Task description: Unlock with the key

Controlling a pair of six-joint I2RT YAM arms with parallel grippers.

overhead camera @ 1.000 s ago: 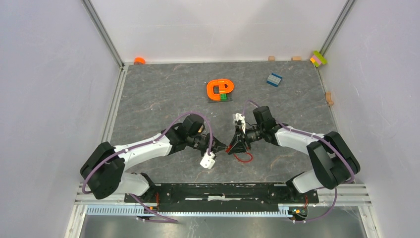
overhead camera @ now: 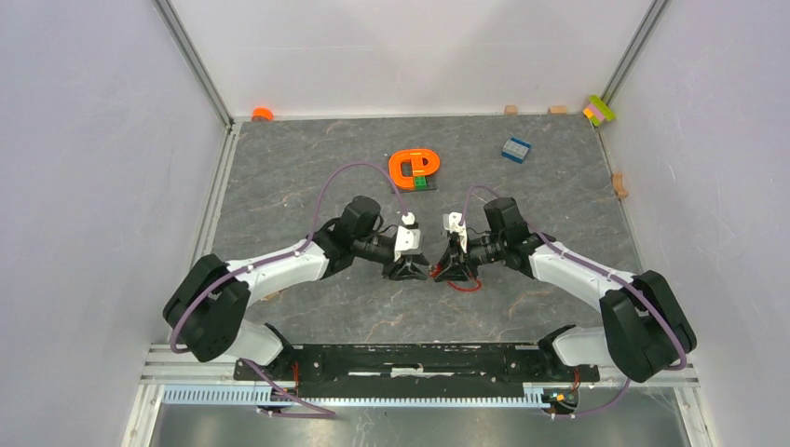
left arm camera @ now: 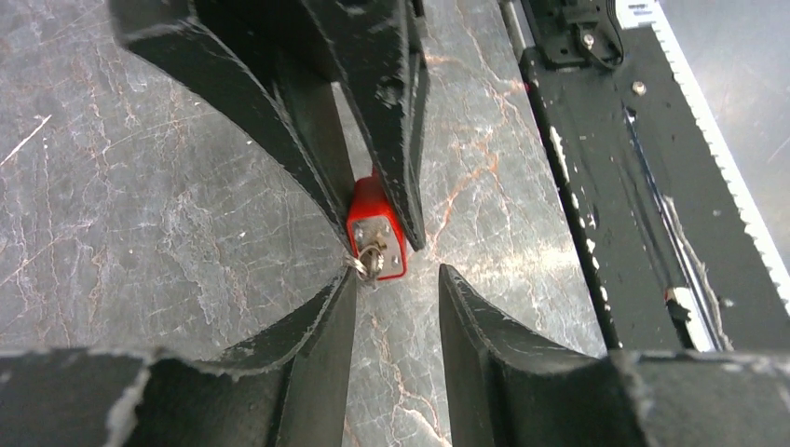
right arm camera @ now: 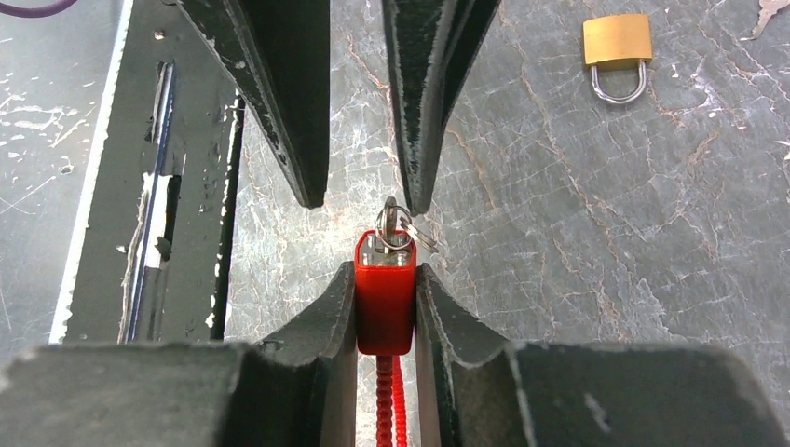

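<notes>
A red lock with a metal end face and a red cable is clamped upright between the fingers of my right gripper. In the right wrist view, a key with small rings stands out of that metal end; how deep it sits cannot be told. My left gripper is open just beyond the key, nothing between its fingers. From the left wrist view, the lock's face and rings point toward the gap between the left fingertips, apart from them.
On the tabletop in the right wrist view lie a brass padlock and, at the corner, another key. An orange shape and a blue block lie farther back. Open surface surrounds both grippers.
My left gripper has turned over at its wrist. My right gripper, still holding the lock, has shifted slightly right.
</notes>
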